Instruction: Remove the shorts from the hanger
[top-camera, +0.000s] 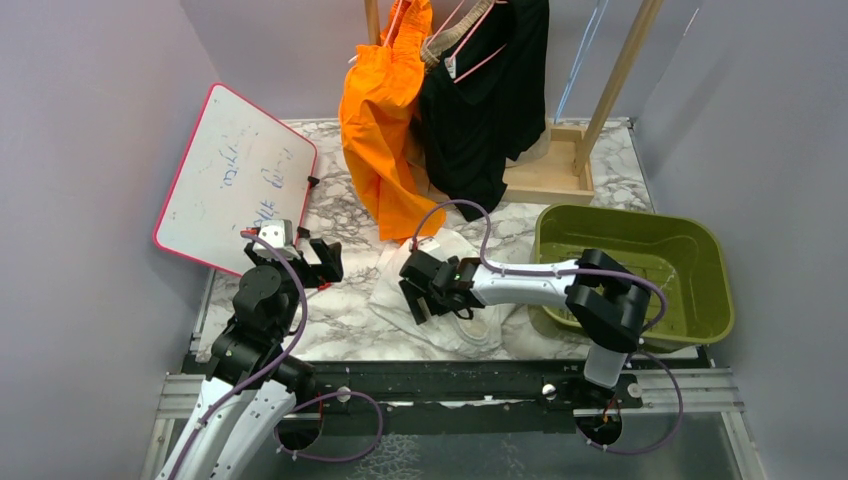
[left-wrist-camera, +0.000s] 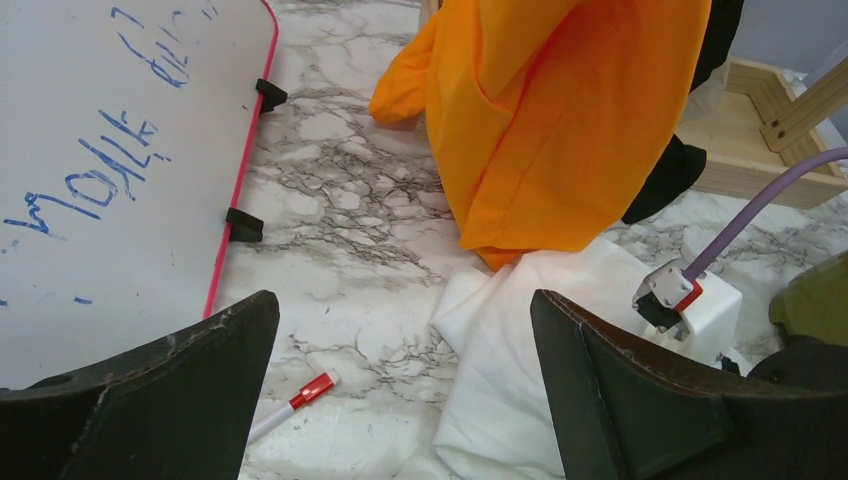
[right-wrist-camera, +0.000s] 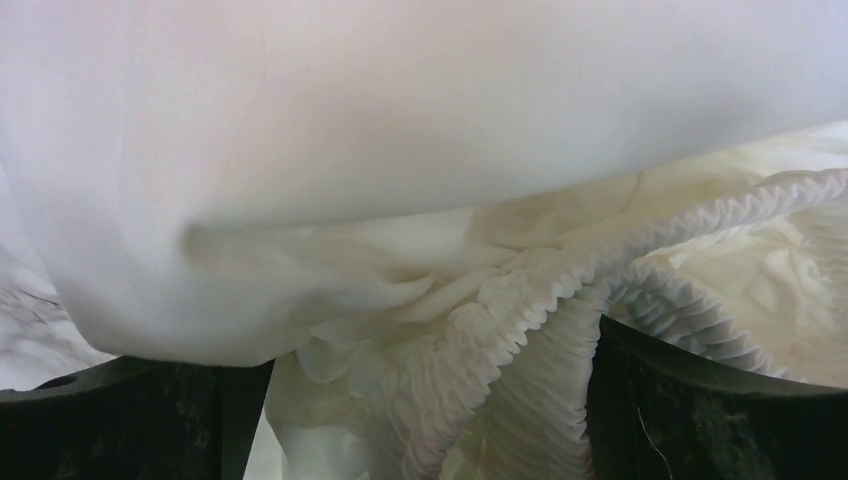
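Note:
White shorts (top-camera: 397, 300) lie loosely spread on the marble table, off any hanger; their gathered elastic waistband (right-wrist-camera: 520, 330) shows in the right wrist view. My right gripper (top-camera: 427, 308) is low over the shorts with its fingers apart. Folds of waistband lie in the gap between its fingers, not visibly pinched. To the left of the shorts, my left gripper (top-camera: 327, 262) stands open and empty. Orange shorts (top-camera: 382, 140) and a black garment (top-camera: 470, 120) hang at the back on pink hangers (top-camera: 470, 40).
A green basket (top-camera: 715, 300) stands empty at the right. The whiteboard (top-camera: 235, 170) leans at the left, with a red-capped marker (left-wrist-camera: 300, 400) near it. The wooden rack's base (top-camera: 545, 190) is at the back, and a blue hanger (top-camera: 582, 55) hangs there.

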